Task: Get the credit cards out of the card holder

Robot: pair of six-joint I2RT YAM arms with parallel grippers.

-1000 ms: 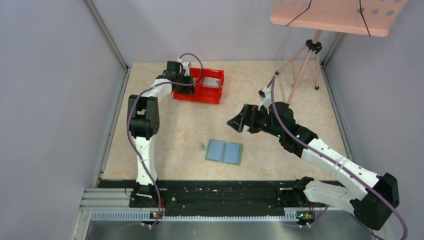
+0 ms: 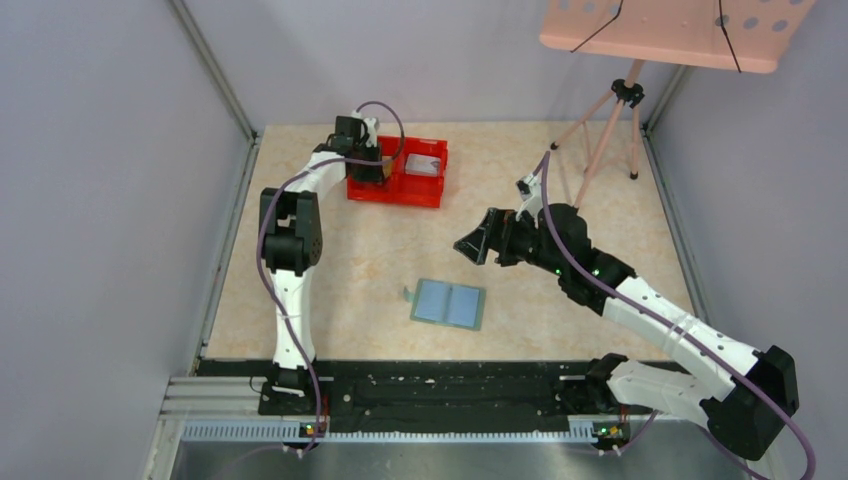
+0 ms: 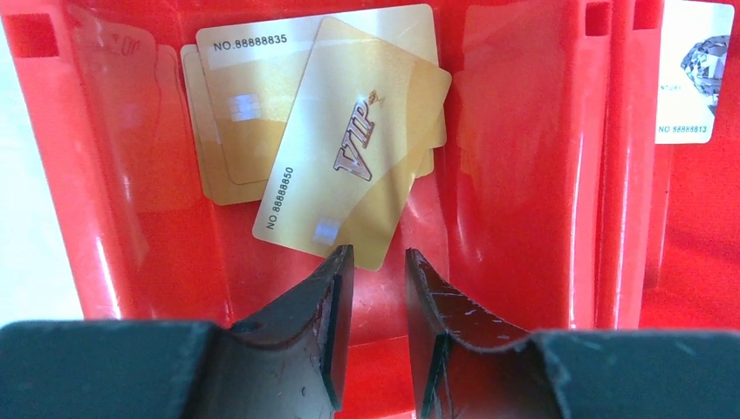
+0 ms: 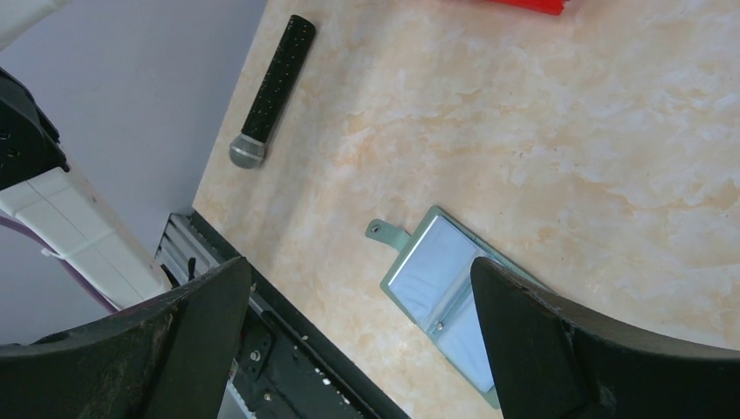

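Observation:
Inside the left part of the red box [image 2: 424,201], several gold cards lie loosely stacked. The top one, a gold VIP card [image 3: 356,144], lies slanted across a card numbered 88888835 [image 3: 249,70]. My left gripper is over this compartment, its fingers apart and the VIP card's near corner showing between the tips; it does not grip the card. The card holder [image 2: 447,304], green-edged with pale blue panels, lies open near the table's front. My right gripper stays open and empty, above and right of the holder in the top view.
White cards [image 3: 695,78] lie in the box's right compartment, beyond a divider wall [image 3: 602,175]. A microphone [image 4: 277,87] rests at the table's left side in the right wrist view. A pink stand [image 2: 604,140] occupies the back right; mid-table is clear.
My left gripper has shifted slightly toward the back of the table, over the red box. The right arm, the box and the card holder have stayed put.

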